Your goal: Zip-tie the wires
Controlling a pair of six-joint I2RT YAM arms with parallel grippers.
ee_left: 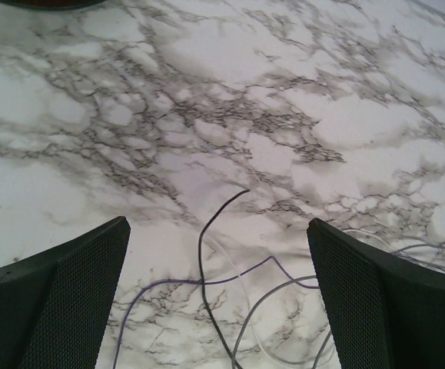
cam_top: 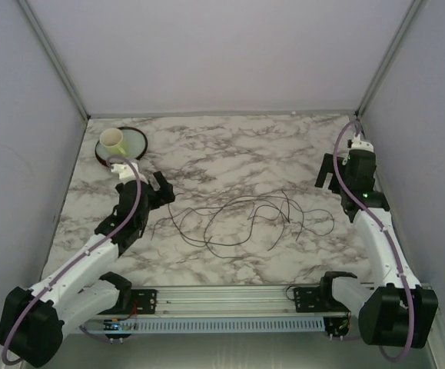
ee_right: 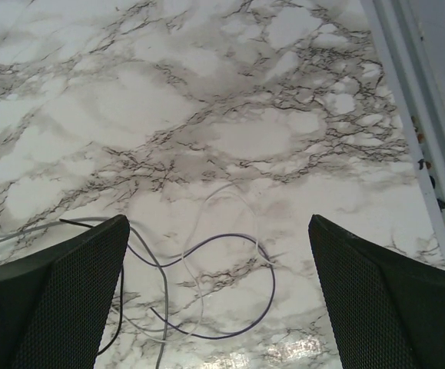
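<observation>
Loose thin wires (cam_top: 245, 242) in grey, white, black and purple lie in a loose tangle across the middle front of the marble table (cam_top: 245, 154). My left gripper (cam_top: 161, 188) stands open at the tangle's left end; in the left wrist view a black wire (ee_left: 210, 307) and a purple wire (ee_left: 164, 281) lie beneath its parted fingers. My right gripper (cam_top: 325, 177) is open above the table's right side, and its view shows the right end of the wires (ee_right: 272, 300) below it. I see no zip tie.
A black-rimmed plate (cam_top: 134, 152) with a pale mug (cam_top: 113, 141) stands at the back left. The back middle of the table is clear. Walls and metal rails (ee_right: 414, 138) border the table.
</observation>
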